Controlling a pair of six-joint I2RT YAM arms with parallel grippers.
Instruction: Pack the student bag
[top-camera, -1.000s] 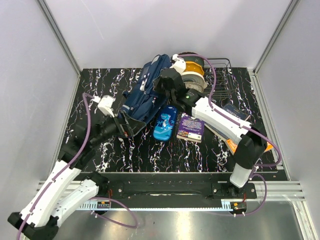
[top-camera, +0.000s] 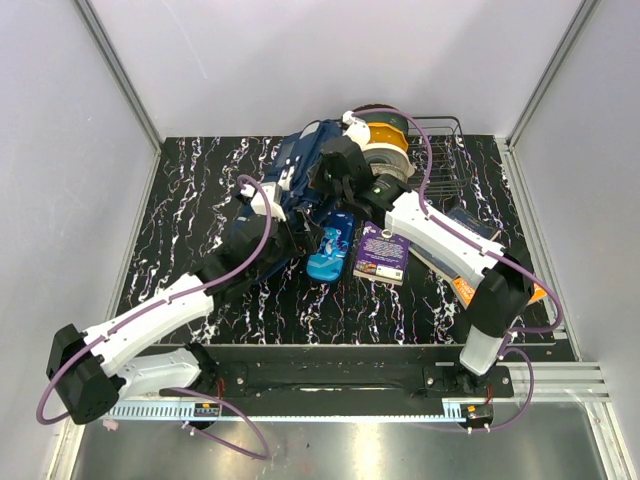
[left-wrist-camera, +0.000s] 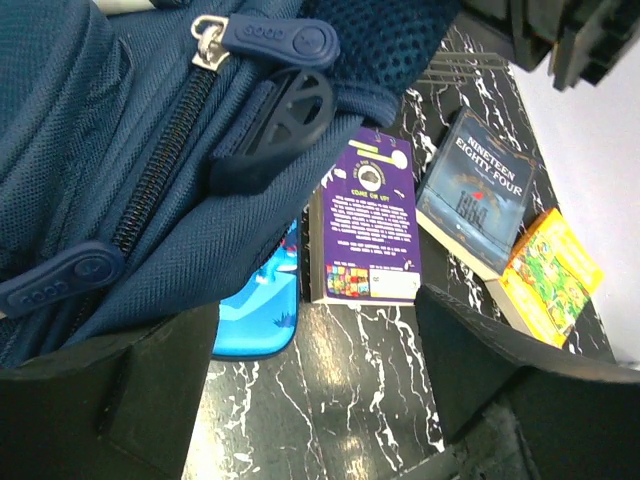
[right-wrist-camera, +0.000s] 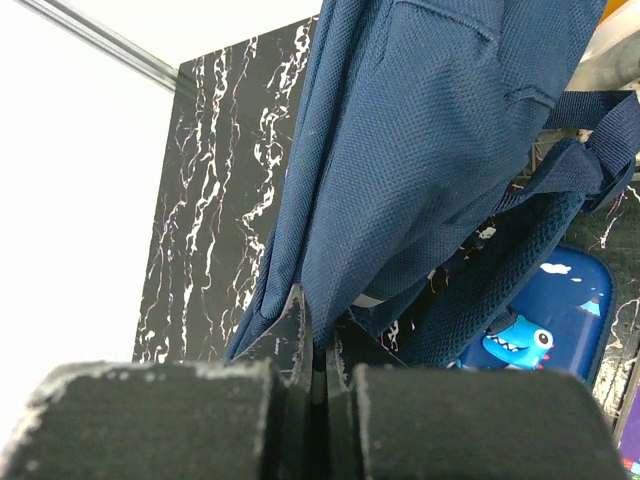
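The navy backpack (top-camera: 300, 150) stands at the back centre, with my right gripper shut on its fabric, which hangs from between the fingertips. My left gripper is over the bag's front, part open, with zip pulls and navy cloth above it; nothing clear shows between its fingers. A blue shark case (top-camera: 330, 247) lies on the marble beside the bag. A purple book (top-camera: 380, 255) lies right of it, with a dark Nineteen Eighty-Four book (left-wrist-camera: 470, 195) and a yellow book (left-wrist-camera: 550, 275) further right.
A wire rack (top-camera: 448, 160) holding stacked dishes stands at the back right. The marble top (top-camera: 190, 200) is clear at the left. White walls bound both sides.
My left arm has moved right and toward the back, up against the backpack's front. The right arm has barely moved.
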